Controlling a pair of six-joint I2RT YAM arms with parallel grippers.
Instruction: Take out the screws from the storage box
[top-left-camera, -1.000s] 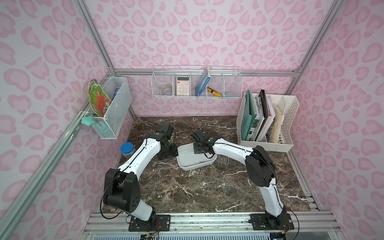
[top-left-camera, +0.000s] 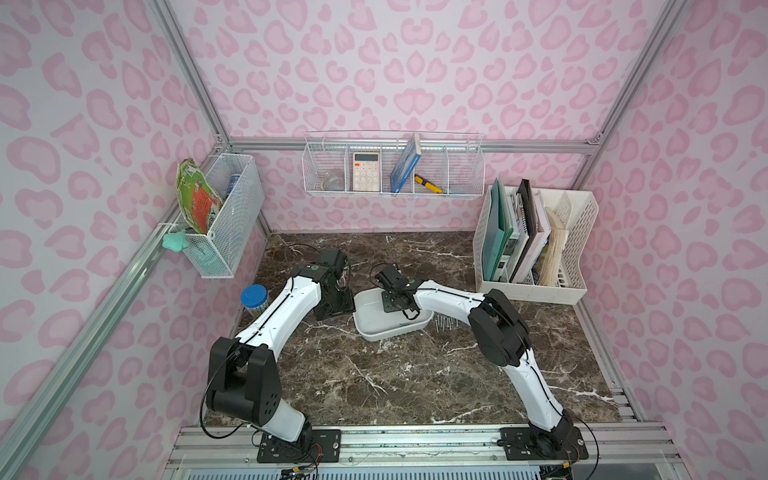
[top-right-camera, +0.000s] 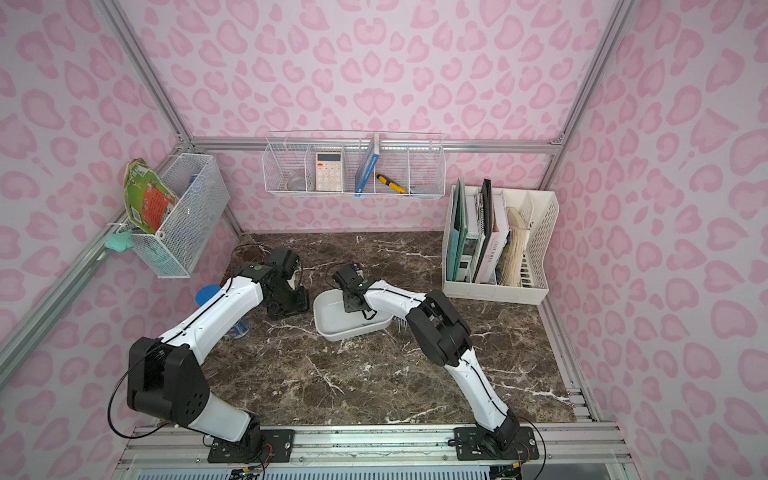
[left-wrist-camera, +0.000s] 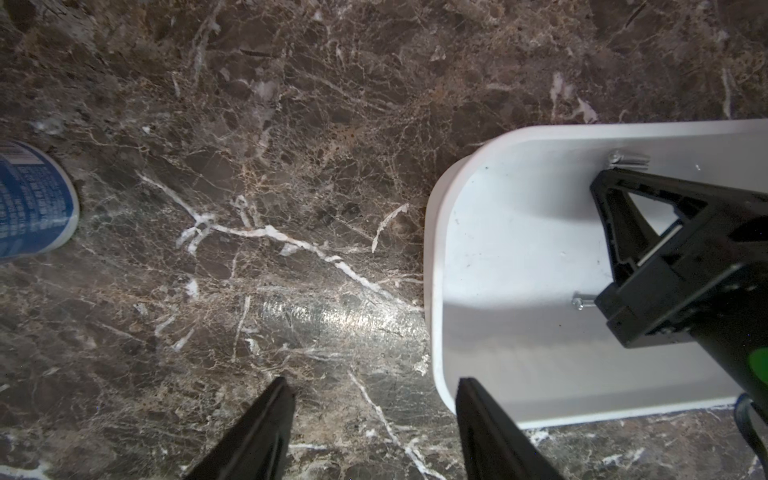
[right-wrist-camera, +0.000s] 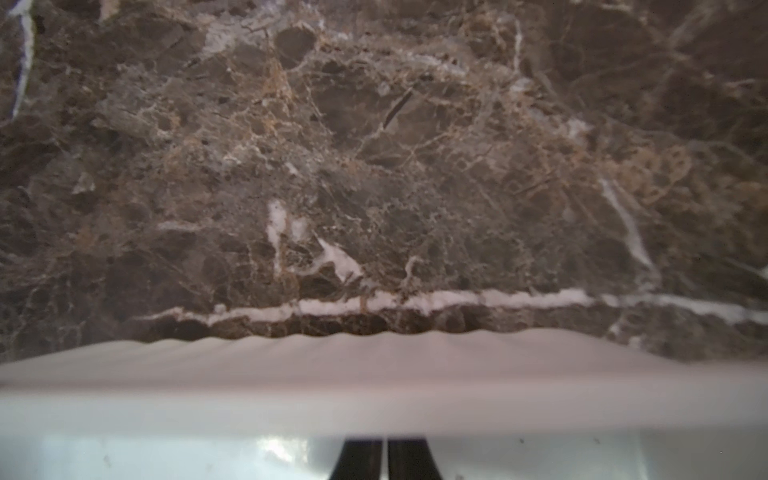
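The white storage box (left-wrist-camera: 437, 280) stands mid-table. In the left wrist view a few screws lie inside: one screw (left-wrist-camera: 629, 160) by its far wall and another screw (left-wrist-camera: 583, 301) on the floor, partly behind the right gripper. My right gripper reaches down into the box, its fingertips close to the screw at the far wall. Only a thin slit parts its fingers in the right wrist view, and whether a screw is between them is hidden. Left of the box, my left gripper is open and empty. Several screws (top-left-camera: 448, 321) lie on the table right of the box.
A blue-lidded jar (top-left-camera: 254, 297) stands at the left. A white file holder (top-left-camera: 532, 290) with books is at the back right. Wire baskets (top-left-camera: 320, 194) hang on the walls. The table front (top-left-camera: 400, 392) is clear.
My right arm has swung left, its gripper moving slightly left and down within the box. The left arm and the box look unmoved.
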